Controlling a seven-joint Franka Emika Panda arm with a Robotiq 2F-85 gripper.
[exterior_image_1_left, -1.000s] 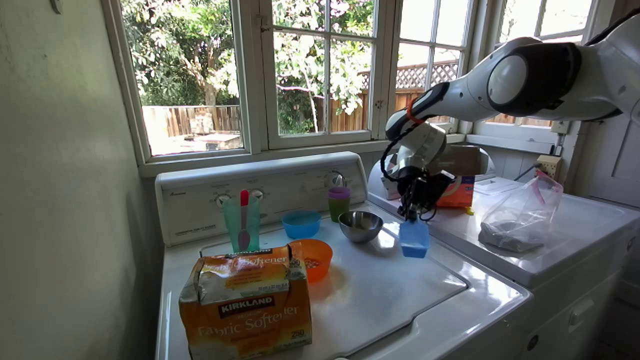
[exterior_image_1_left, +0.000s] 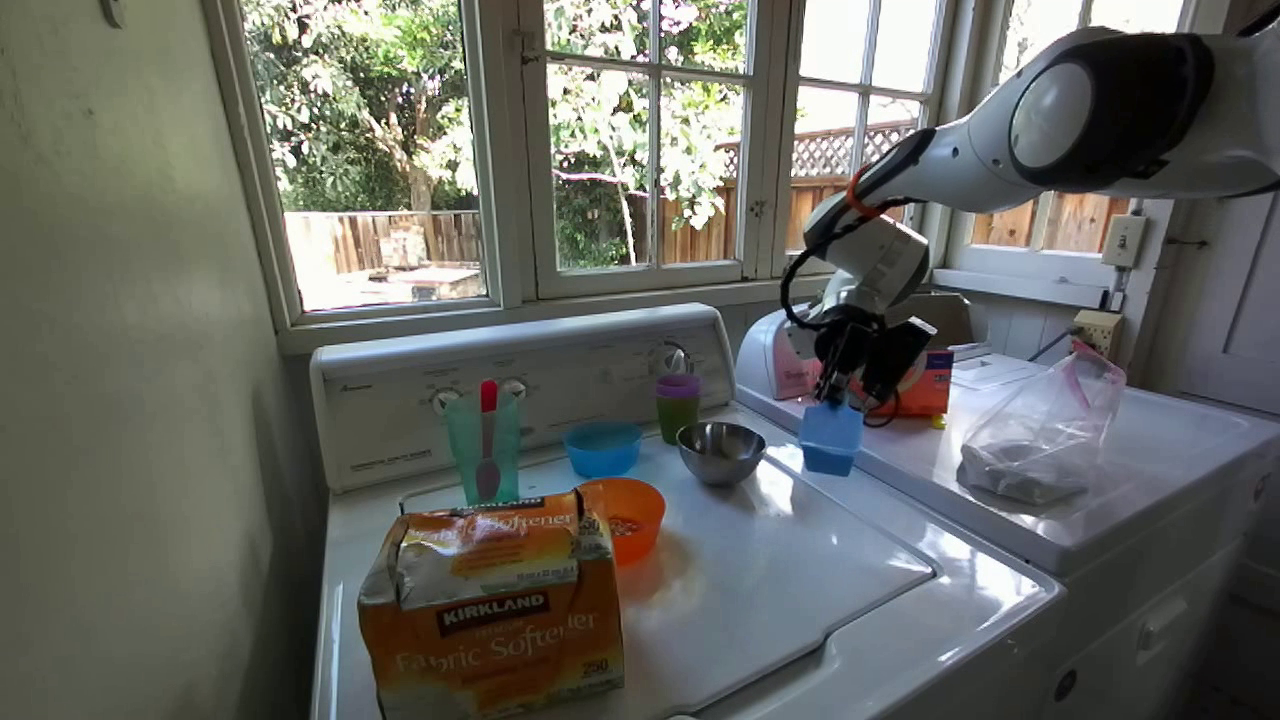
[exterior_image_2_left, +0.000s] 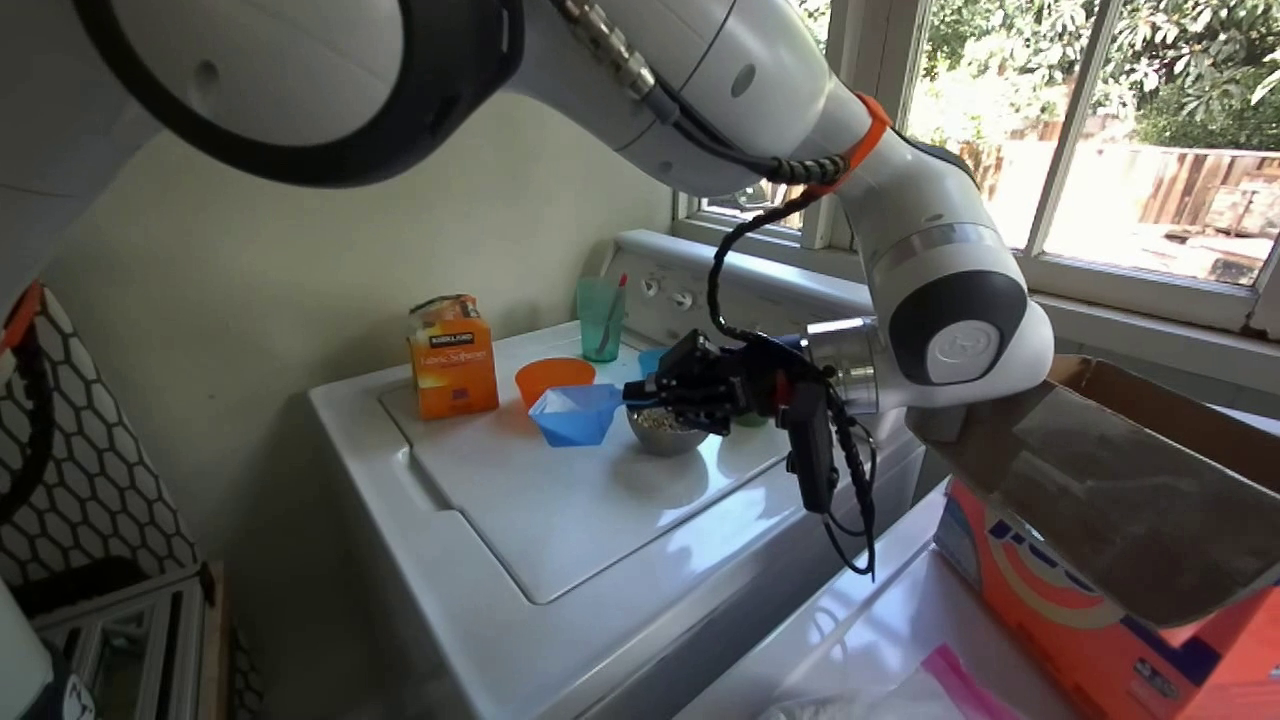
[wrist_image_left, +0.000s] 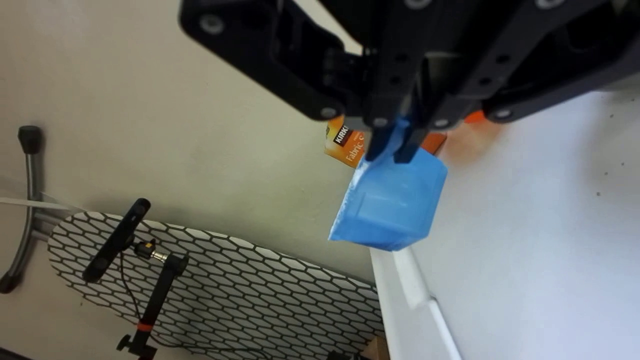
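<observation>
A blue scoop (exterior_image_1_left: 830, 438) hangs in the air above the right side of the white washer lid, its handle clamped between my gripper's fingers. My gripper is shut on that handle in the wrist view, with the cup part of the scoop beyond the fingertips. In exterior view 2 the scoop (exterior_image_2_left: 573, 415) looks translucent; whether anything lies in it I cannot tell. A steel bowl (exterior_image_1_left: 721, 452) stands on the lid to the left of the scoop, and in exterior view 2 grainy contents show in the bowl (exterior_image_2_left: 667, 432).
On the washer are an orange bowl (exterior_image_1_left: 632, 518), a blue bowl (exterior_image_1_left: 602, 449), a green cup (exterior_image_1_left: 677, 415), a teal cup with a spoon (exterior_image_1_left: 468, 450) and a fabric softener box (exterior_image_1_left: 504, 630). A plastic bag (exterior_image_1_left: 1038, 438) and an orange box (exterior_image_1_left: 918, 386) sit at the right. The front right of the lid is clear.
My gripper has risen with the blue scoop still in it, and the arm has shifted slightly right and tilted. The objects on the washer have not moved.
</observation>
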